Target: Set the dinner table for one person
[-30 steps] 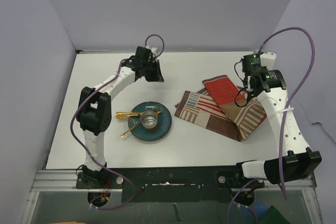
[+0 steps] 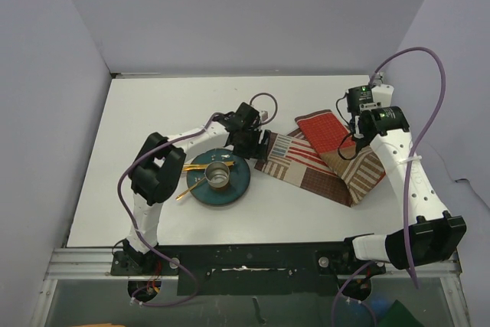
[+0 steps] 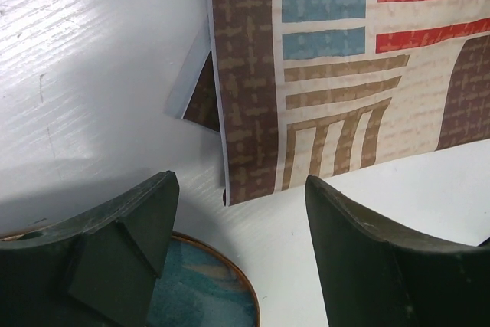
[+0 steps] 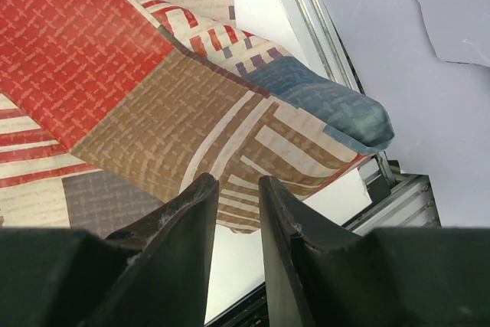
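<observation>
A patterned placemat [image 2: 306, 166] lies crumpled on the right half of the table, its red and striped parts folded over each other. In the left wrist view, the placemat's left corner [image 3: 253, 128] lies flat just beyond my left gripper, which is open and empty. Over the folded right part hangs my right gripper, its fingers part open with a narrow gap; the cloth shows below and beyond its fingertips. On the left, a teal plate [image 2: 200, 194] carries a metal cup [image 2: 217, 176] and golden cutlery [image 2: 193, 188].
Bare white table [image 2: 153, 105] stretches along the back left and the front middle. A metal rail [image 4: 306, 21] and the grey wall [image 4: 398, 97] bound the right side, near the cloth's raised end.
My left arm has swung from the back of the table to the right and forward, to the placemat's left corner. The right gripper has shifted slightly left. The cloth has not moved.
</observation>
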